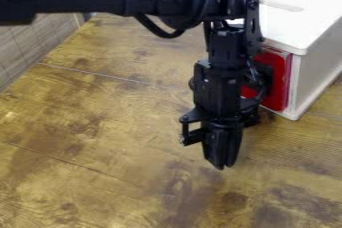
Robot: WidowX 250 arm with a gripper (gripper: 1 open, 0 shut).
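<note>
The black gripper [221,152] points straight down in the middle right of the view, low over the wooden floor, its fingers close together; whether anything is between them cannot be seen, and none shows. Behind the arm stands a white box [302,52] with a red front panel [275,80], which the arm partly hides.
The wooden surface [94,142] is bare to the left and in front of the gripper. A tiled strip [30,40] runs along the upper left edge.
</note>
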